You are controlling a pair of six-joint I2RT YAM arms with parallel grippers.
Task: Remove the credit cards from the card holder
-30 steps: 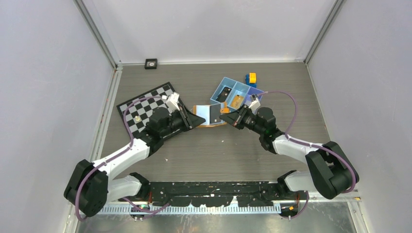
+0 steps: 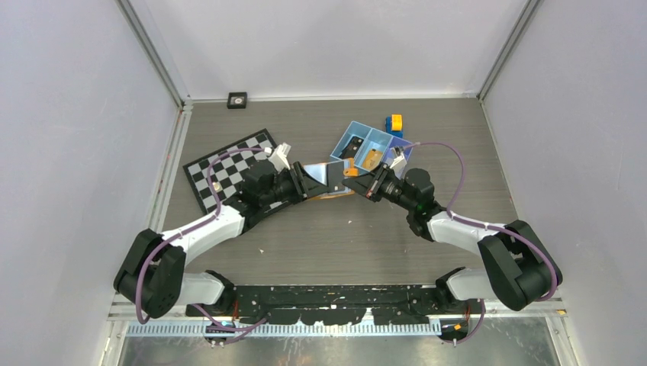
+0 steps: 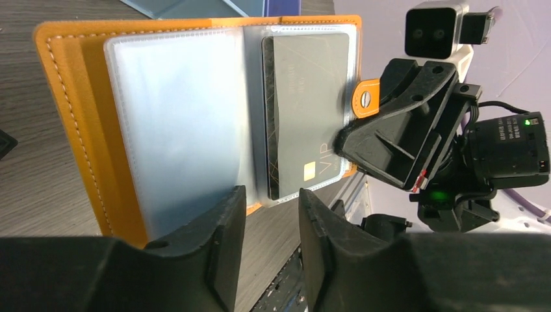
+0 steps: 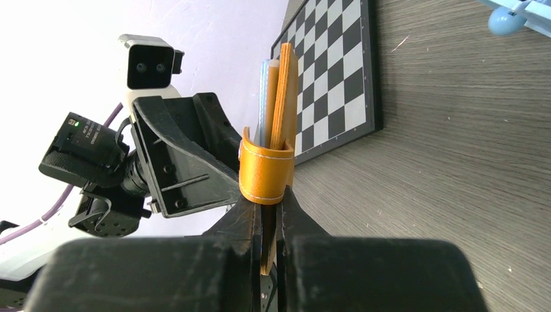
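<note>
An orange card holder (image 3: 91, 136) with clear sleeves is spread open in the left wrist view. In its right sleeve sits a dark grey VIP card (image 3: 305, 97), with a black edge showing along its left side. My right gripper is shut on the holder's right side, near the snap strap (image 4: 266, 170), and holds it up above the table. Close to the lower edge of the holder, my left gripper stands open, its fingertips below the card and nothing held between them. From above, the left gripper (image 2: 326, 185) partly covers the holder.
Behind the holder lies a blue divided tray (image 2: 365, 131) with a dark item and a yellowish one inside. A chessboard (image 2: 221, 171) is at the left, a yellow-blue block (image 2: 394, 124) behind the tray. Bare table (image 2: 328, 252) extends in front.
My left gripper has moved right, over the holder's left part, within the last second. The right arm and the holder have hardly moved.
</note>
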